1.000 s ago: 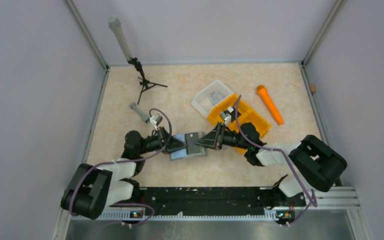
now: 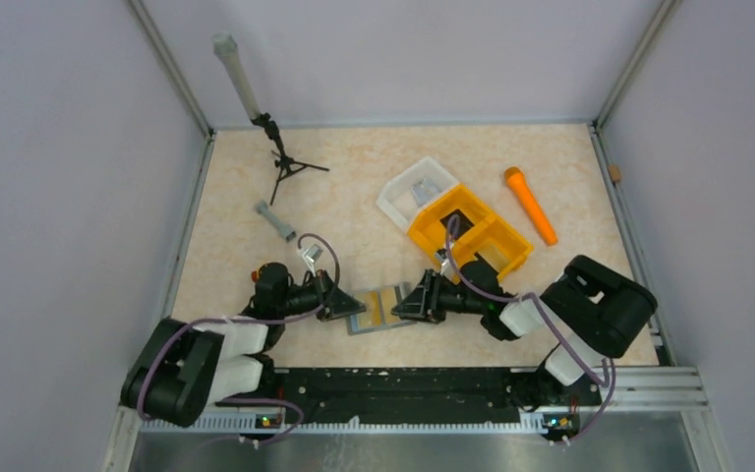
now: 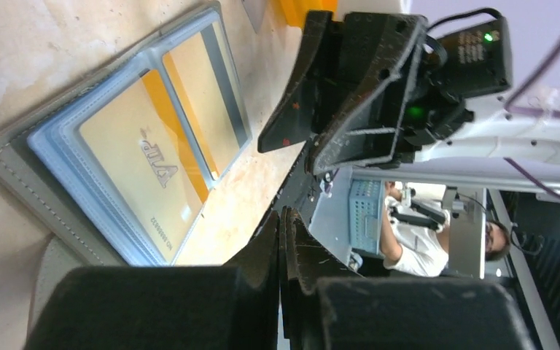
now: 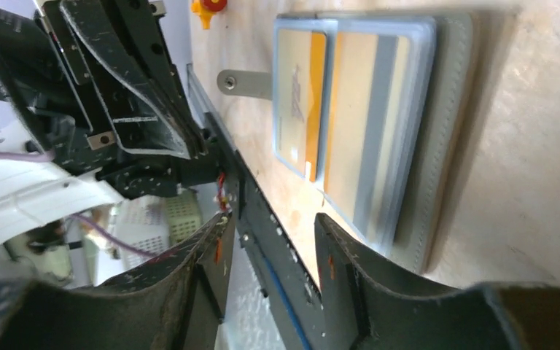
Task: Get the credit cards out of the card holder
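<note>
The card holder (image 2: pixel 362 325) lies opened out on the table near its front edge, grey outside with clear bluish sleeves inside. In the left wrist view one sleeve holds a cream card (image 3: pixel 135 157) with an orange stripe, and the other shows a cream card (image 3: pixel 203 95) with a grey stripe. My left gripper is shut beside the holder's edge, nothing visible between its fingers. On the opposite side, my right gripper is partly open and empty, fingertips apart, close to the holder's edge. Both grippers partly cover the holder from above.
A yellow divided tray (image 2: pixel 519 264) holding cards stands behind the right arm, with a white tray (image 2: pixel 389 204) against it. An orange microphone (image 2: pixel 531 206) lies at right. A small grey microphone (image 2: pixel 275 221) and a tripod (image 2: pixel 285 167) stand left. The table between the small grey microphone and the trays is clear.
A dark card face showed between the grippers a second ago; cream cards in the sleeves show there now. The holder sits lower, towards the front, and the right gripper has shifted frontward too.
</note>
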